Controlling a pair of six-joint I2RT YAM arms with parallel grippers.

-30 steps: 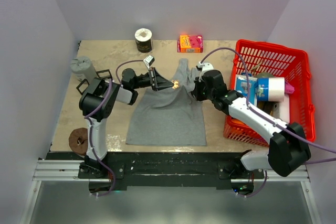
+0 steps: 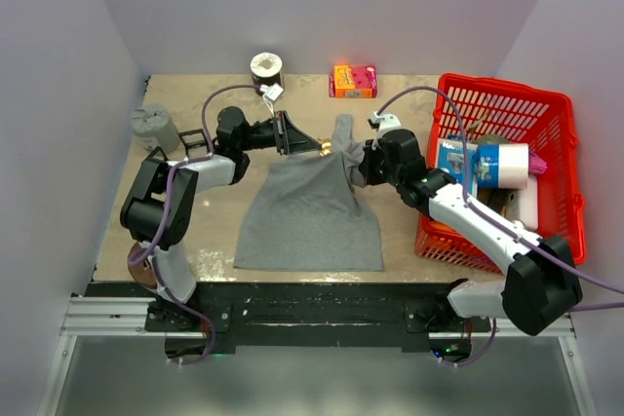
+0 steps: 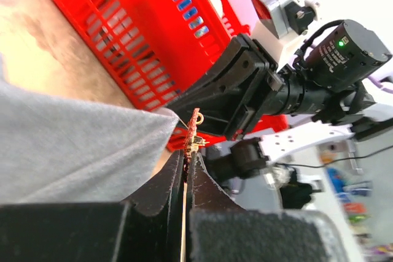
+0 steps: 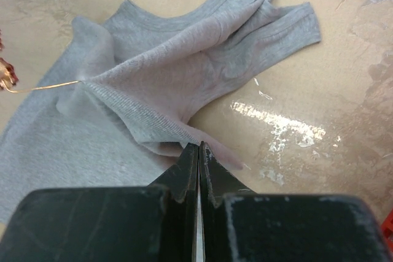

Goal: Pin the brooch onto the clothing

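Observation:
The gold-coloured brooch [image 3: 192,132] is held upright in my left gripper, which is shut on it. From the brooch [image 4: 7,77], a thin gold pin [image 4: 46,87] runs to the raised edge of the grey garment [image 4: 147,41]. The pin's tip meets the cloth there; whether it goes through, I cannot tell. My right gripper is shut on a fold of the garment, lifting part of it off the table. In the top view the brooch [image 2: 325,147] is just left of that raised fold.
A full red basket [image 2: 451,250] stands close to my right arm. At the back are a small orange-and-pink box [image 2: 353,81] and a dark, white-topped cylinder [image 2: 266,67]. A grey roll [image 2: 154,126] sits at the back left.
My left arm's elbow has swung left and forward, and its wrist has turned, while the brooch shifted only slightly. The cloth fold beside it has changed shape. My right arm has hardly moved.

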